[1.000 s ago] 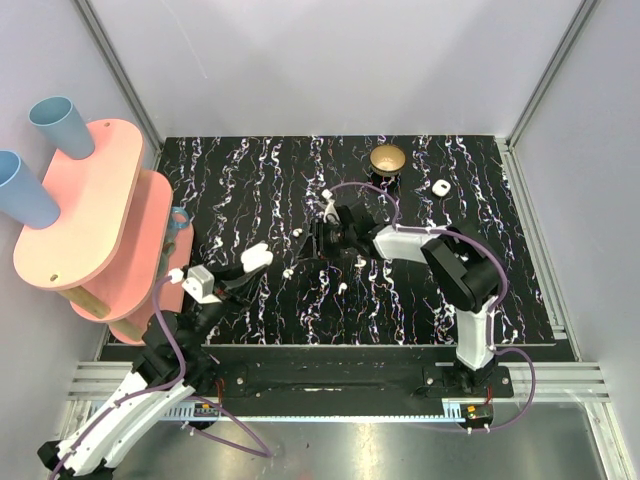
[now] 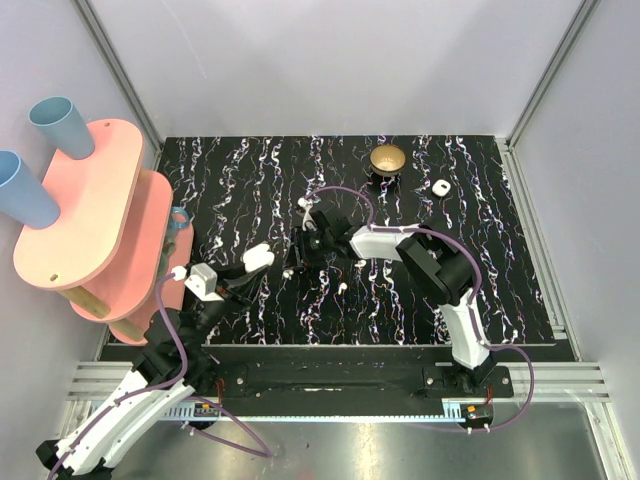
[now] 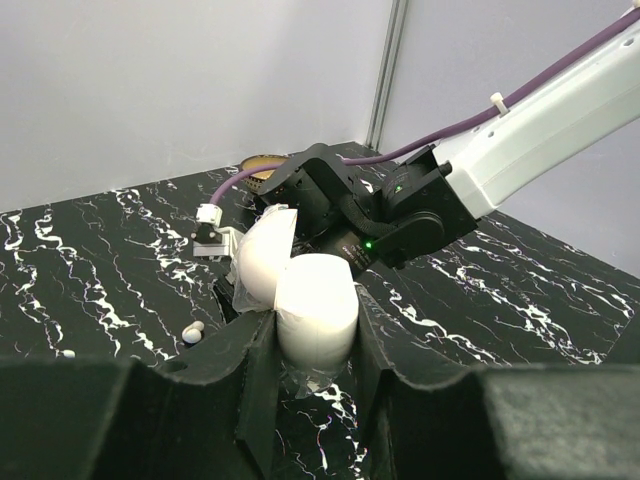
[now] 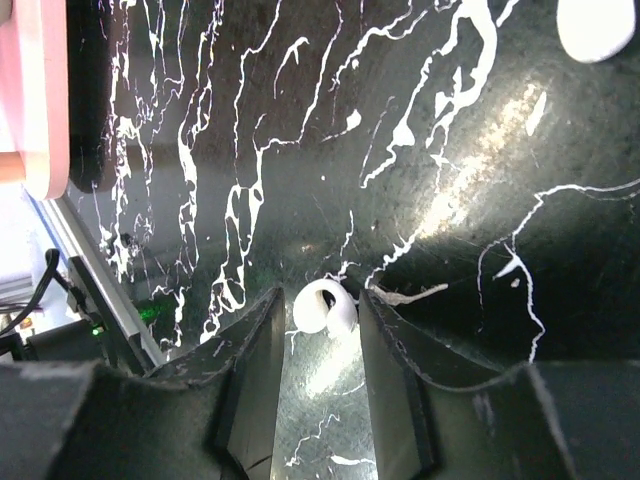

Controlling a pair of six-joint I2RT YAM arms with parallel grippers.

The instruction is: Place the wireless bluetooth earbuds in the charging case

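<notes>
My left gripper point(image 2: 243, 277) is shut on the white open charging case point(image 2: 256, 258), held raised left of centre; in the left wrist view the case point(image 3: 315, 315) fills the space between the fingertips. My right gripper point(image 2: 297, 258) is low over the marble surface, its fingers part open. In the right wrist view a white earbud point(image 4: 310, 310) lies just beyond and between its fingertips. A small white piece point(image 3: 193, 333) shows on the surface in the left wrist view, and a larger white object point(image 4: 592, 22) at the top right of the right wrist view.
A pink shelf point(image 2: 70, 240) with blue cups stands at the left. A brown bowl point(image 2: 387, 157) and a small white box point(image 2: 441, 187) are at the back right. The back of the surface is largely clear.
My right arm has moved left, bringing its gripper toward the small white earbud. My left gripper with the case is nearly unchanged.
</notes>
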